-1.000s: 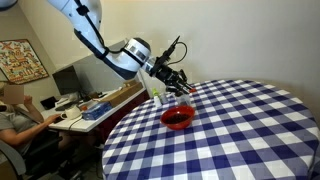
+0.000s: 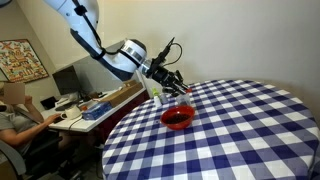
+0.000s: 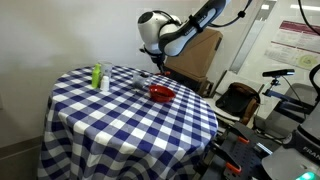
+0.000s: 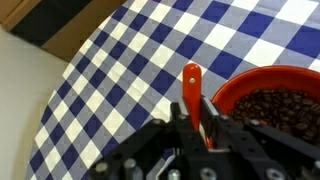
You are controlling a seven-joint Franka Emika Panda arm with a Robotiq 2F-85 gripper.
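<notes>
A red bowl point(image 2: 177, 118) stands on the blue-and-white checked tablecloth; in the wrist view the bowl point(image 4: 228, 92) holds dark brown beans point(image 4: 275, 108). My gripper is shut on an orange-red handle point(image 4: 192, 78) with a small hole near its end. The rest of that utensil is hidden by the fingers. In the wrist view the handle lies just left of the bowl's rim. From outside, the gripper point(image 2: 183, 88) hangs above the table, behind the bowl, near a clear container point(image 3: 140, 80).
A green bottle point(image 3: 96, 75) and a white bottle point(image 3: 105, 84) stand at the table's far side. Much of the checked tablecloth point(image 2: 235, 135) is bare. Beyond the table, a person point(image 2: 22, 122) sits by a desk.
Over the last second the arm and gripper have shifted only slightly. The bowl stays in the same place.
</notes>
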